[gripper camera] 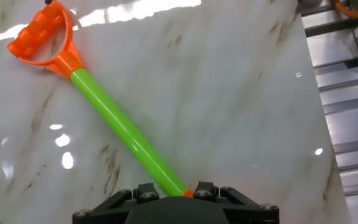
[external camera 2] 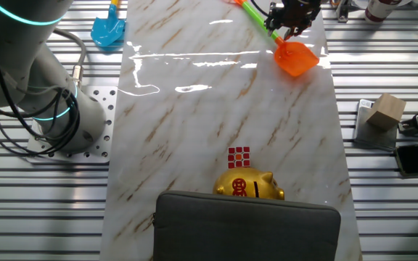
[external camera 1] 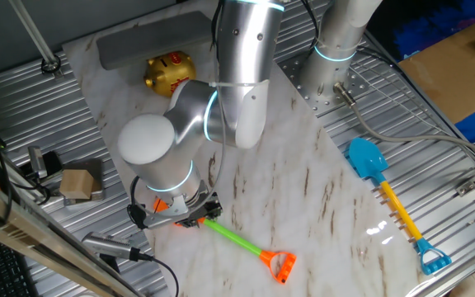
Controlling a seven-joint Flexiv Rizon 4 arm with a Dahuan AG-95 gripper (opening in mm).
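A toy shovel with a green shaft [gripper camera: 126, 134], an orange D-shaped handle [gripper camera: 45, 37] and an orange blade [external camera 2: 294, 58] lies on the marble-patterned tabletop [external camera 2: 187, 116]. My gripper is over the shaft's blade end, its fingers apart with one finger on either side of the shaft. Small gaps show between the fingers and the green shaft in the wrist view. How far down the fingertips reach is hard to judge. From the first exterior view, the arm and gripper [external camera 1: 198, 216] cover part of the blade.
A blue and yellow toy shovel [external camera 1: 394, 202] lies at the table's edge, away from my gripper. A gold piggy bank [external camera 2: 249, 183], a Rubik's cube [external camera 2: 239, 156] and a dark grey case [external camera 2: 245, 228] occupy the far end. Mid-table is clear.
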